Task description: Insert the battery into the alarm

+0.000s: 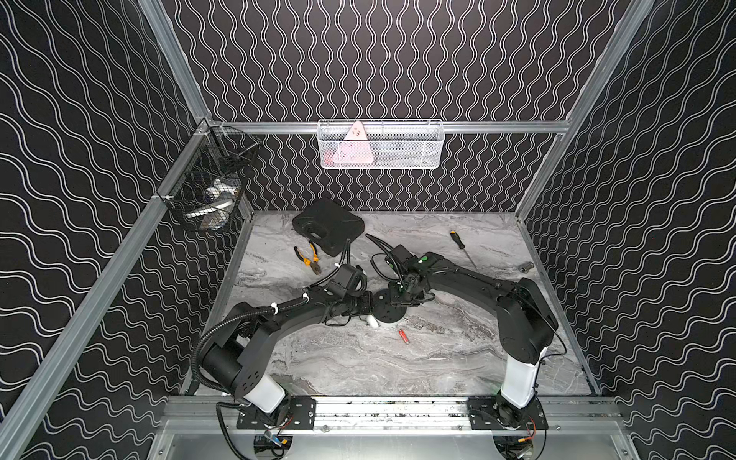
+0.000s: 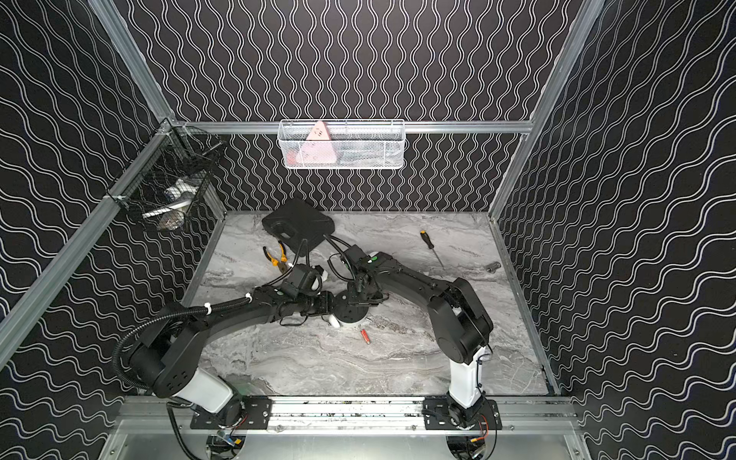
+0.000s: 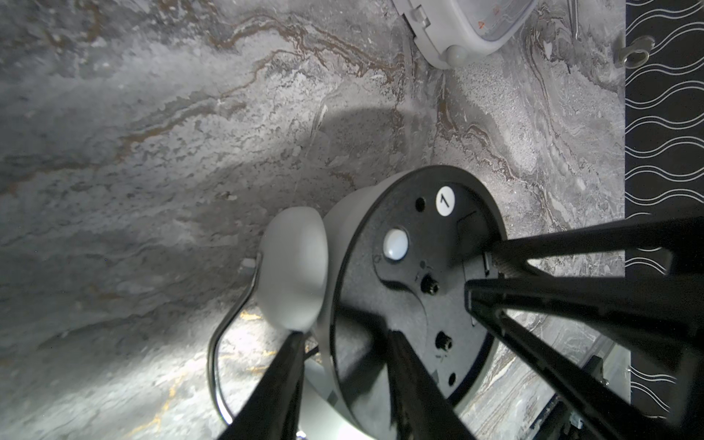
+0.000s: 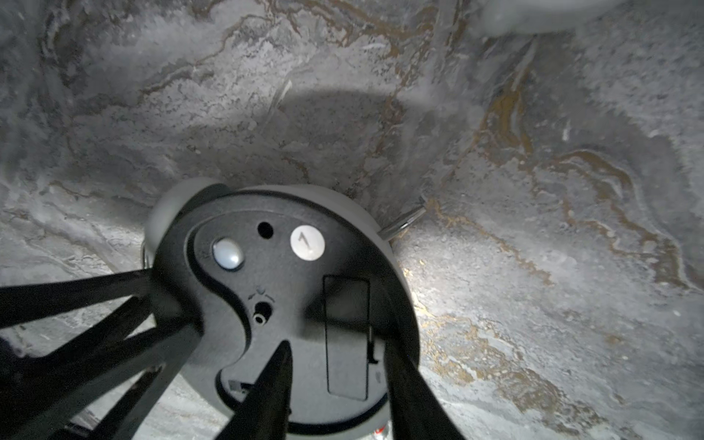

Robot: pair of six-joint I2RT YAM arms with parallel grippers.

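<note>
The round alarm (image 4: 304, 300) lies with its black back facing up, knobs and a white "1" sticker showing. A rectangular battery cover (image 4: 347, 322) appears seated in the back. A small red battery (image 1: 404, 336) rests on the table just in front of the alarm. Part open, my left gripper is at the alarm's left edge, its fingers on either side of the rim; firm contact cannot be told. My right gripper hangs open over the back, fingertips around the cover's lower part, nothing visibly held.
Pliers (image 1: 308, 259) and a black case (image 1: 328, 226) lie back left. A screwdriver (image 1: 460, 242) is back right. Another white clock (image 3: 469, 29) stands beyond the alarm. The front table area is mostly clear.
</note>
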